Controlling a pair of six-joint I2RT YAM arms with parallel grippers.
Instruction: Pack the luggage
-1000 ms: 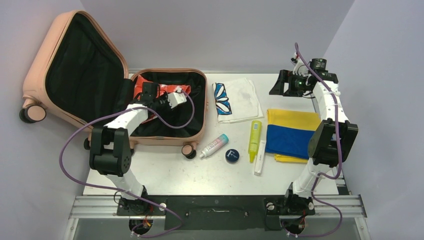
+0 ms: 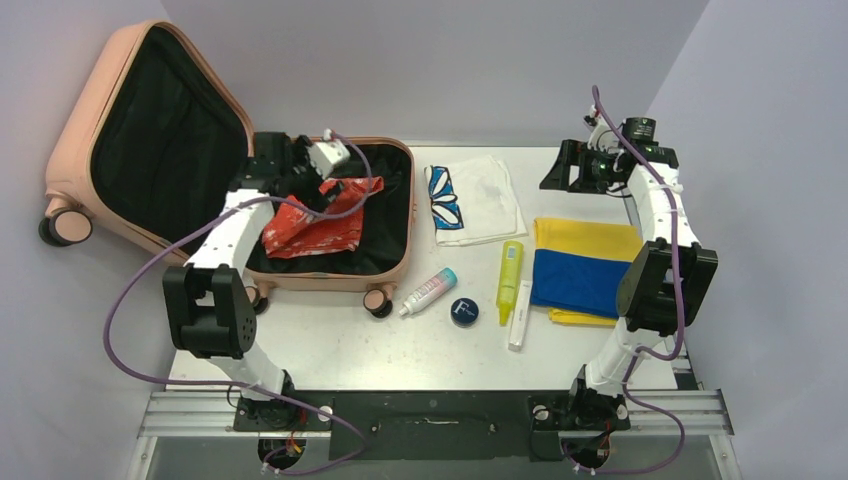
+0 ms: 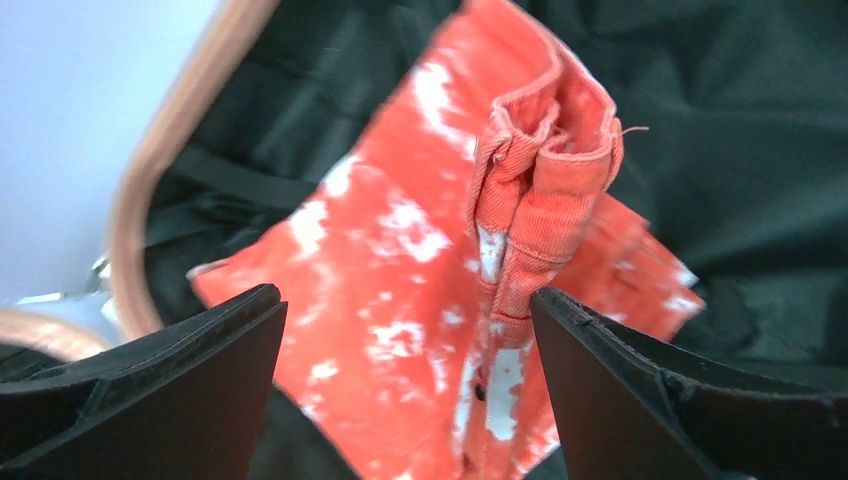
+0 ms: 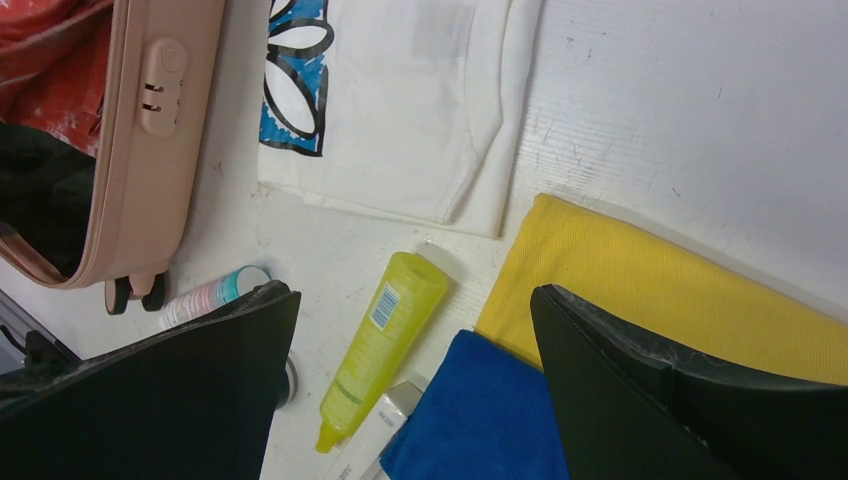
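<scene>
A red patterned garment [image 2: 310,230] lies crumpled inside the open pink suitcase [image 2: 345,282]. My left gripper is open above it, nothing held, a bunched fold of the cloth between and beyond its fingers. My right gripper is open high over the table, right of the suitcase. Below it are a white cloth with blue print [image 2: 485,200], a yellow cloth [image 2: 585,235], a blue cloth [image 2: 580,285], a yellow-green tube [image 2: 509,275] and a white box [image 2: 519,320]. A spray-like tube [image 2: 430,288] and a dark round jar [image 2: 464,311] lie nearer the suitcase.
The suitcase lid [image 2: 150,140] stands open at the left. Walls bound the table at back and sides. Bare table [image 2: 400,355] shows along the front. Purple cables run over both arms.
My left arm has risen and shifted toward the back left, uncovering more of the red garment. The right arm is virtually unmoved.
</scene>
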